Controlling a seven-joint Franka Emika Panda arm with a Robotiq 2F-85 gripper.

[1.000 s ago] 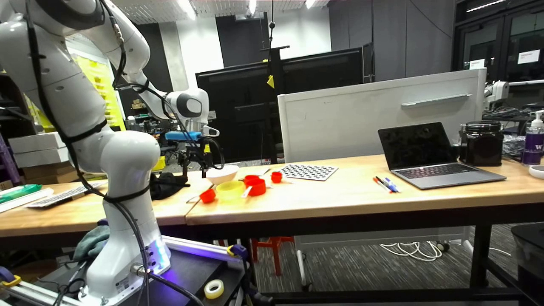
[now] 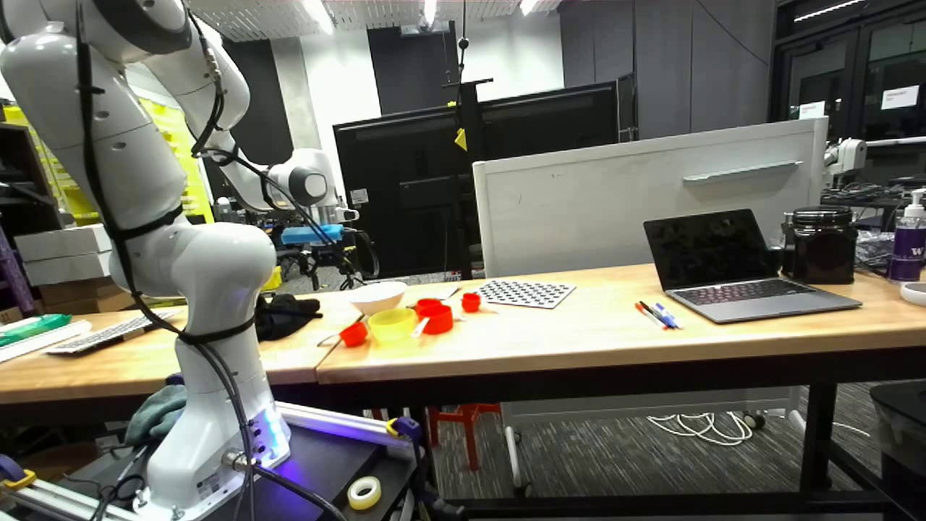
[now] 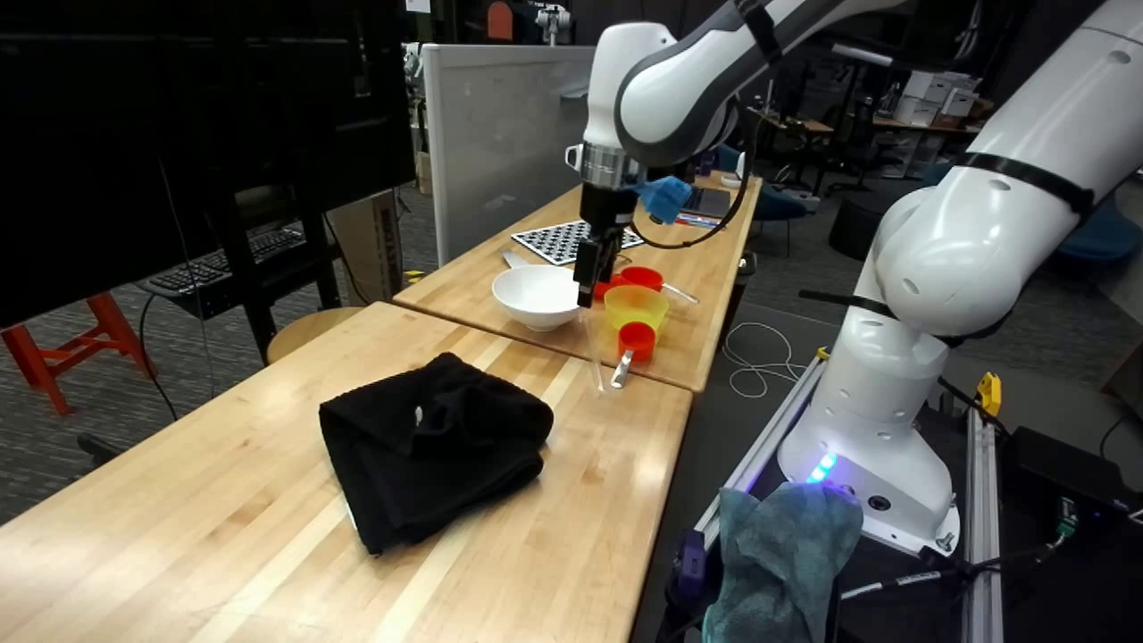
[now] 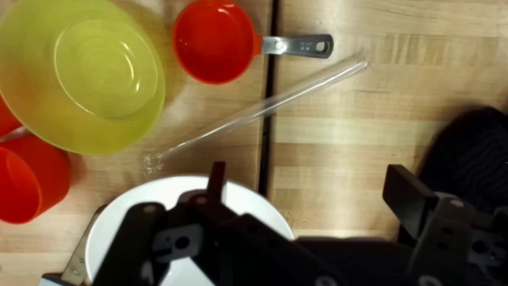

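Note:
My gripper is open above the table, its fingers wide apart and nothing between them. In the wrist view the left finger overlaps the white bowl (image 4: 252,202), while the right one is near the black cloth (image 4: 469,157). A clear straw-like tube (image 4: 285,99) lies across the dark table seam. Above it sits a red measuring cup (image 4: 214,42) with a metal handle, beside a translucent yellow bowl (image 4: 102,71). Another red cup (image 4: 47,176) rests left of the white bowl. Exterior view 2 has the gripper (image 3: 589,280) by the white bowl's edge.
The black cloth (image 3: 434,445) lies crumpled on the near table, with bare wood around it. A checkered board (image 2: 527,292), pens (image 2: 657,315) and an open laptop (image 2: 738,269) lie farther along. A whiteboard (image 2: 642,200) stands behind the table.
In exterior view 1 the wrist and gripper have shifted left and a little higher, leaving more of the white bowl in sight. The bowls and cups have not moved.

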